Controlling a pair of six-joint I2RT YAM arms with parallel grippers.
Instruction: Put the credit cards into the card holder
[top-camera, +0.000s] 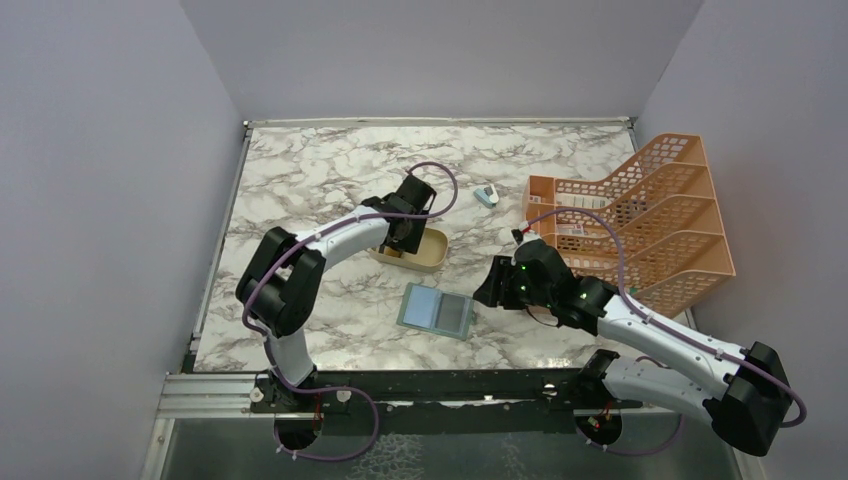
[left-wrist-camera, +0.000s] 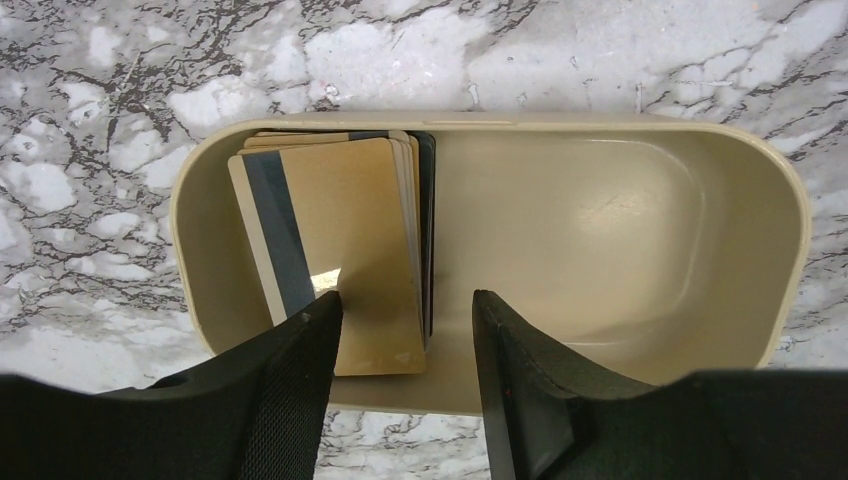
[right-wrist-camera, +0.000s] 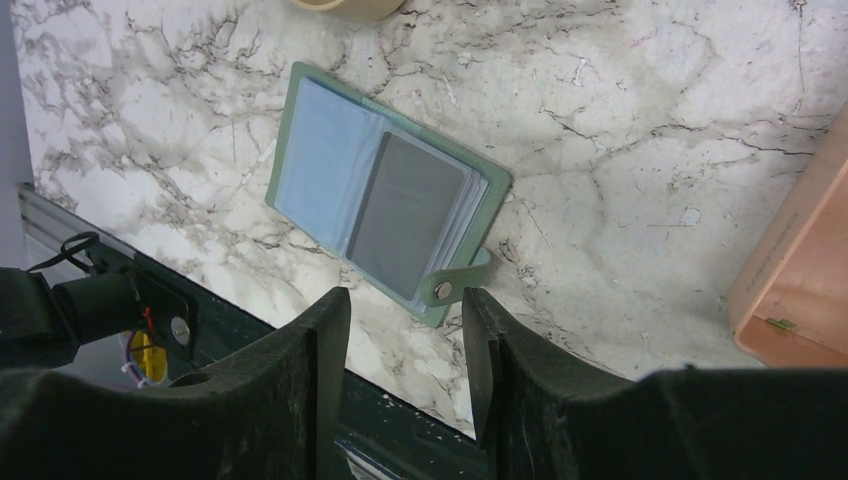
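A stack of gold cards (left-wrist-camera: 350, 230), with a darker one underneath, lies in the left end of a beige oval tray (left-wrist-camera: 560, 230) in the left wrist view. My left gripper is over the tray with its fingers apart, one tip over the top card and the other over bare tray floor; nothing is between them. The card holder (right-wrist-camera: 372, 195) lies spread open on the table in the right wrist view, clear sleeves up, its strap (right-wrist-camera: 462, 278) sticking out at one edge. Close to that strap, my right gripper stands open and empty.
An orange slatted rack (top-camera: 650, 220) takes up the right side of the table. A small blue-white item (top-camera: 487, 195) lies behind the tray. The marble table's left side and back are mostly clear.
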